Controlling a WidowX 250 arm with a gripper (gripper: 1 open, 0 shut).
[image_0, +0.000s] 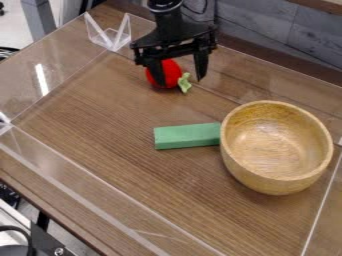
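The black gripper is lowered over a red round object with a small green top, near the back middle of the wooden table. Its two fingers reach down on either side of the object, which they partly hide. Whether they touch it is unclear.
A green block lies in the middle, just left of a large wooden bowl. Clear plastic pieces are at the left and back left. The front and left of the tabletop are mostly bare.
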